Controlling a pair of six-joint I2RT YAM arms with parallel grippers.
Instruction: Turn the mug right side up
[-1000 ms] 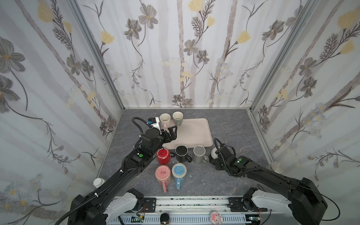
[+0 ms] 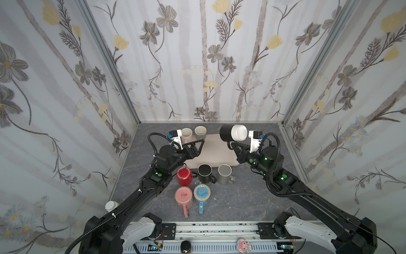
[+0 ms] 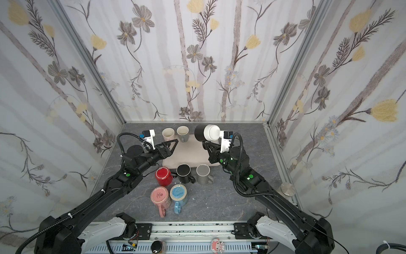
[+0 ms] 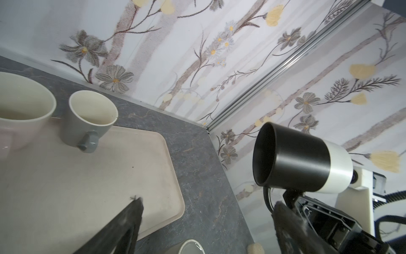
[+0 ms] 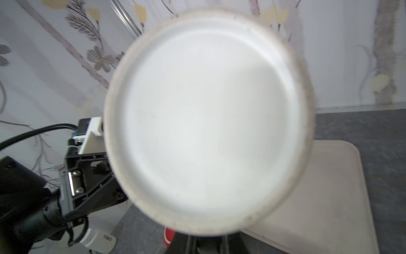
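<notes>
A black mug with a white base [image 2: 230,132] hangs in the air over the tray's right part. It lies sideways, mouth to the left. My right gripper [image 2: 233,147] is shut on its handle, below the body. In the right wrist view the mug's white underside [image 5: 209,122] fills the middle and hides most of that gripper. My left gripper stands open and empty above the tray's left side, apart from the held mug. In the left wrist view the mug's dark mouth [image 4: 263,153] faces left.
A beige tray [image 2: 215,152] bears a pinkish mug [image 2: 186,134] and a grey mug [image 2: 200,133], both upright at its back left. In front stand red [image 2: 184,176], black [image 2: 205,173] and grey [image 2: 225,174] mugs, then upside-down pink [image 2: 184,196] and blue [image 2: 202,192] ones.
My right gripper has lifted the black-and-white mug from the table right of the front grey mug, up and back over the tray, tipping it sideways. The left arm has barely moved.
</notes>
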